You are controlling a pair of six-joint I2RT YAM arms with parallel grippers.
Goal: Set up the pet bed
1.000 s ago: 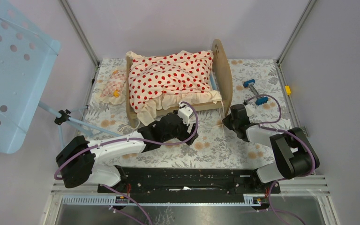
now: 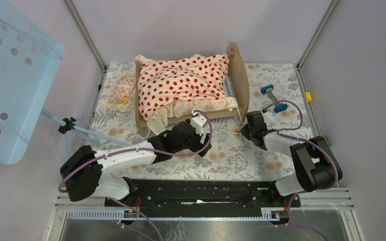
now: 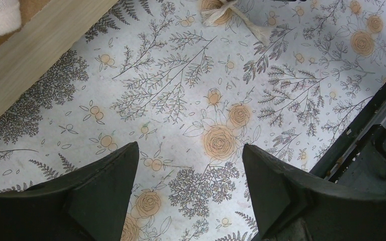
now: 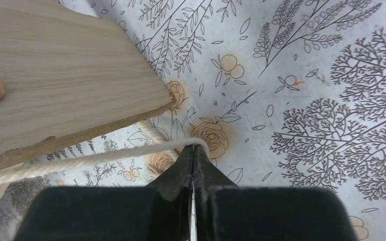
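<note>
The wooden pet bed holds a red-dotted cushion with a frilled edge. Cream cords hang at its front corners. At the right front corner my right gripper is shut on a cord, which bends around the fingertips below the bed's wooden end panel. My left gripper stands open over the patterned floor in front of the bed, with a tassel visible beyond it.
A small frilled cushion lies left of the bed, a blue dumbbell-like object to the right. A light-blue perforated stand occupies the far left. Patterned floor is clear in front of the bed.
My right gripper has shifted very slightly at the cord. The bed and left arm look unchanged.
</note>
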